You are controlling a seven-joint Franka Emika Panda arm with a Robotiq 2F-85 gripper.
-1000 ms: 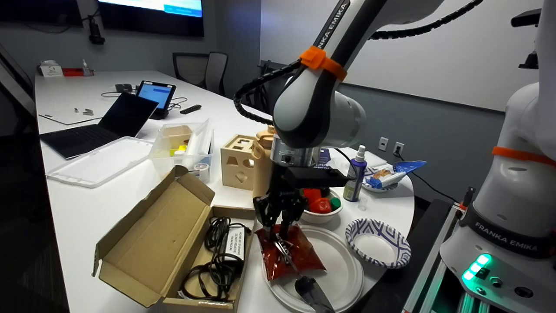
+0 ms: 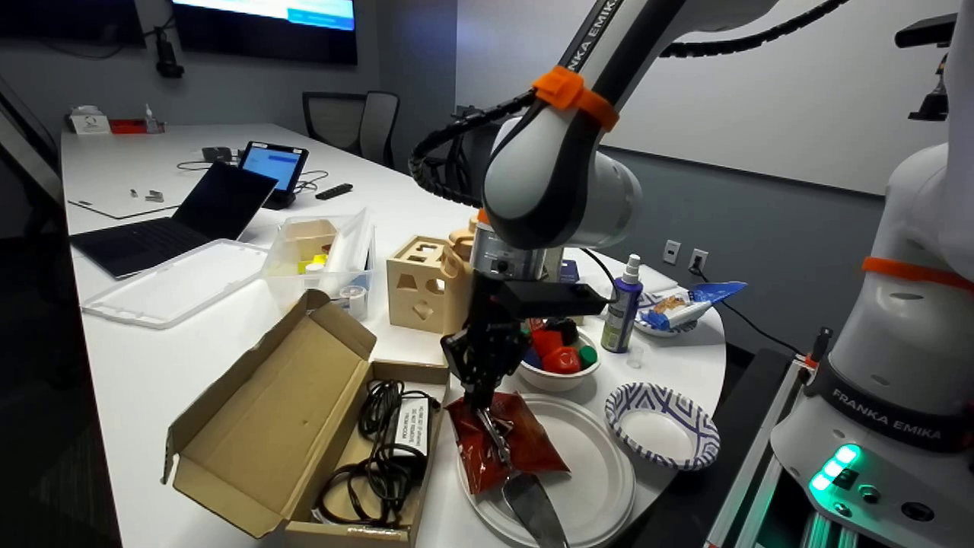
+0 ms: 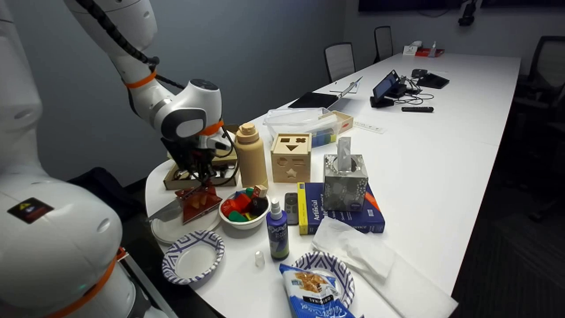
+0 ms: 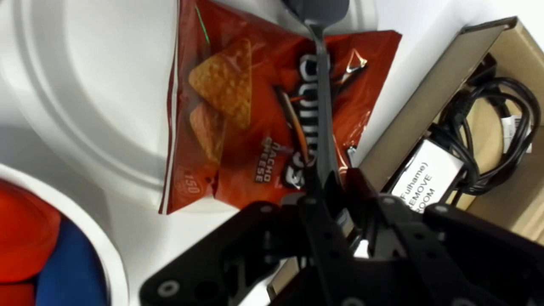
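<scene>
My gripper [image 2: 479,402] is shut on the handle of a long silver utensil [image 2: 531,508], which has a broad dark-looking head like a spoon or spatula. In the wrist view the utensil's handle [image 4: 324,104] runs from between the fingers across a red chip bag [image 4: 275,117]; its head is cut off by the top edge. The bag lies partly on a white plate [image 2: 603,461], overhanging the side toward the cardboard box. Whether the utensil touches the bag or hovers just above it, I cannot tell. Exterior view 2 shows my arm over the bag [image 3: 200,204].
An open cardboard box [image 2: 351,457] with black cables stands right beside the plate. A bowl of coloured blocks [image 3: 244,222], a tan bottle [image 3: 251,159] and a wooden shape cube [image 3: 291,159] stand close by. A patterned bowl [image 2: 662,425] sits at the table's edge.
The fingers stood apart around the handle a second ago and have now come together on it. The utensil's head has swung slightly left in exterior view 1. Bag and plate look nearly unmoved.
</scene>
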